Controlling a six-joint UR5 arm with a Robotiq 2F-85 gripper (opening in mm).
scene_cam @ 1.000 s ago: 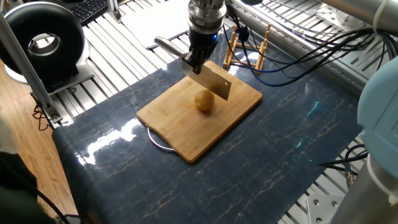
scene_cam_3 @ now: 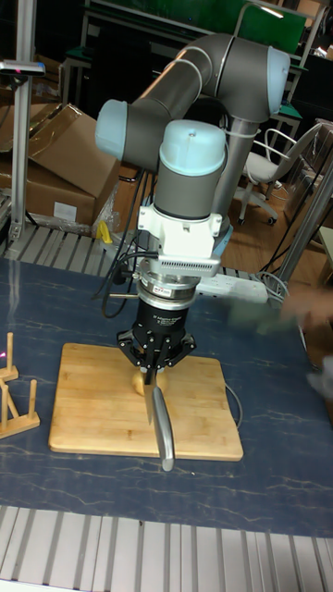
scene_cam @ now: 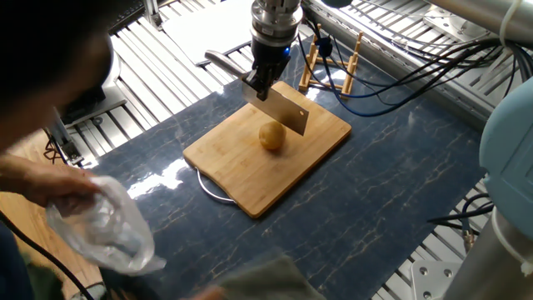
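Observation:
A cleaver [scene_cam: 279,108] with a broad steel blade is held in my gripper [scene_cam: 263,87], which is shut on it near the handle end. The blade hangs over the cutting board [scene_cam: 225,156], right beside a round yellowish-brown fruit or vegetable [scene_cam: 271,136]. Whether blade and round thing touch, I cannot tell. In the other exterior view the gripper [scene_cam_3: 153,367] points down over the board [scene_cam_3: 89,414], and the cleaver's metal handle [scene_cam_3: 164,434] juts toward that camera. There the round thing [scene_cam_3: 138,382] is mostly hidden behind gripper and blade.
A person's hand [scene_cam: 62,187] holds a clear plastic bag [scene_cam: 112,229] at the left, and a grey cloth [scene_cam: 271,279] lies at the front edge. Beyond the board stands a wooden rack [scene_cam: 327,67] with cables hanging around it. The dark table [scene_cam: 383,179] is clear on the right.
A person has leaned in from the left with the plastic bag, and a grey cloth has come in at the front. Small teal bits on the table's right are gone. The arm has barely moved.

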